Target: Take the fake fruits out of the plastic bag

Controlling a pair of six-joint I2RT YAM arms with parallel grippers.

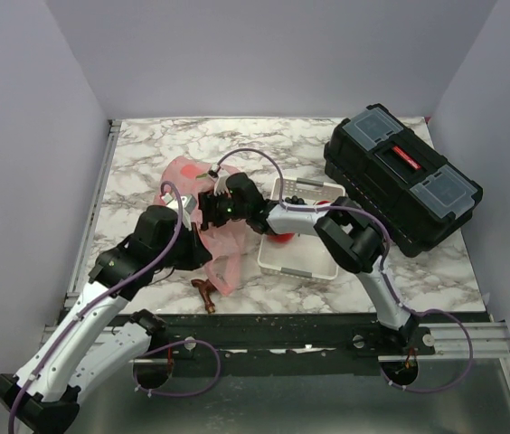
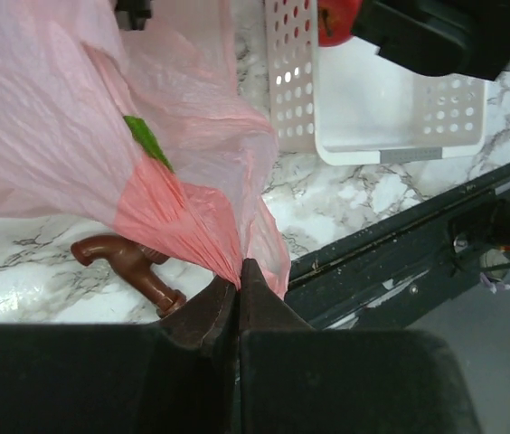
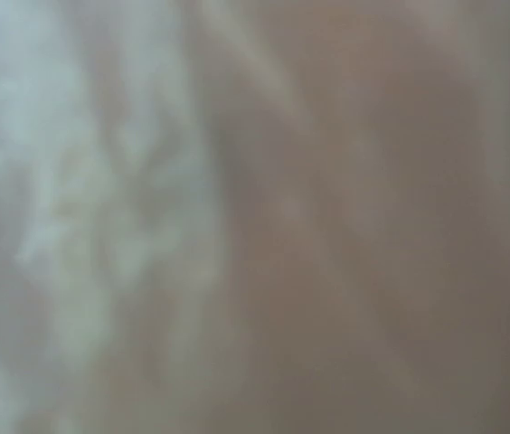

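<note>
The thin pink plastic bag lies on the left part of the marble table, its front end stretched toward the near edge. My left gripper is shut on a gathered fold of the bag. A green patch shows against the film; whether it is inside cannot be made out. My right gripper is at the bag, its fingers too small and covered to read. Blurred bag film fills the right wrist view. In the white basket lie a red fruit and other pieces partly behind my right arm.
A brown hammer-shaped object lies in front of the bag, near my left gripper. The large black toolbox takes up the right side. Bare marble is free at the back left.
</note>
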